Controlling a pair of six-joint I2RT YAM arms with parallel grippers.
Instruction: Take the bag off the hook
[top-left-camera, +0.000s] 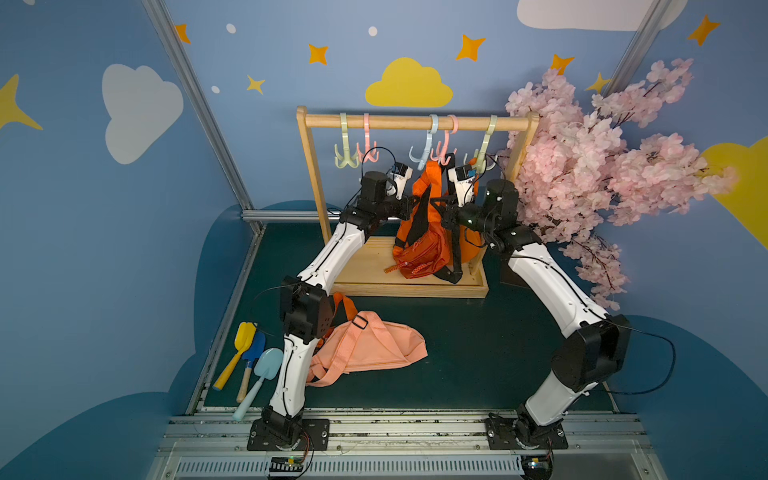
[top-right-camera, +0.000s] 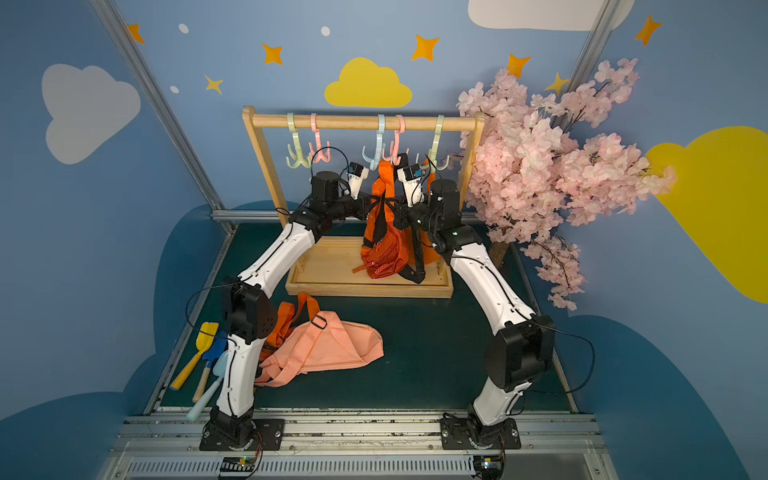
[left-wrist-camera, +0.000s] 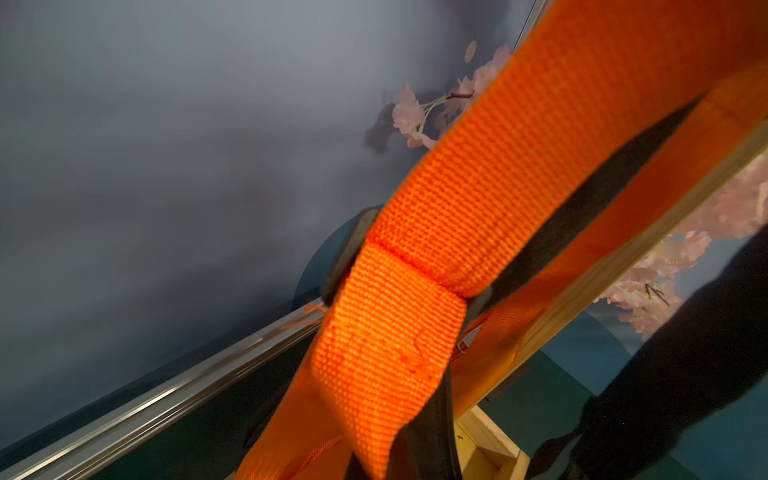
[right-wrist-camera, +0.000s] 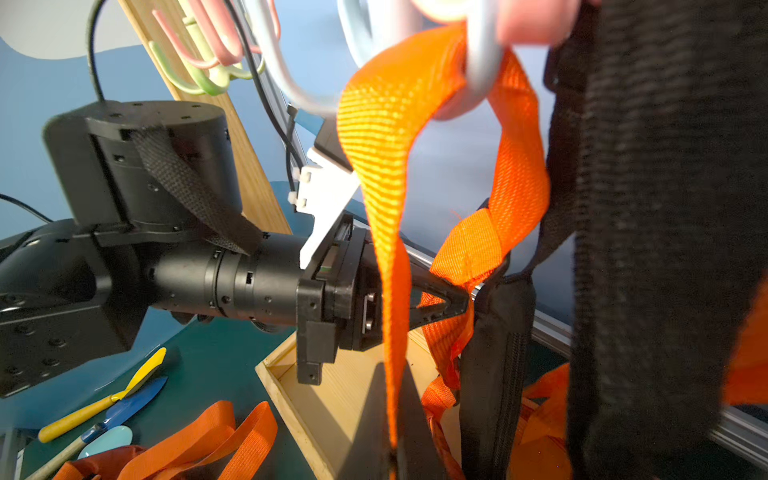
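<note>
The orange-red bag (top-left-camera: 424, 254) hangs beneath the rail, low over the wooden tray. Its orange strap (right-wrist-camera: 372, 152) loops over a prong of the light blue hook (right-wrist-camera: 481, 56). My left gripper is shut on the loop's far side, beside a black strap; in the left wrist view the strap (left-wrist-camera: 448, 232) covers most of its fingers. My right gripper is shut on the near side of the loop, the thin webbing running down between its fingers. From above, both grippers face each other closely in front of the bag.
Another bag, orange and black (top-left-camera: 472, 240), hangs just to the right. Pink (top-left-camera: 449, 136) and green hooks (top-left-camera: 486, 144) crowd the rail (top-left-camera: 400, 121). A peach bag (top-left-camera: 376, 344) and several toy shovels lie on the floor. Floor at front right is clear.
</note>
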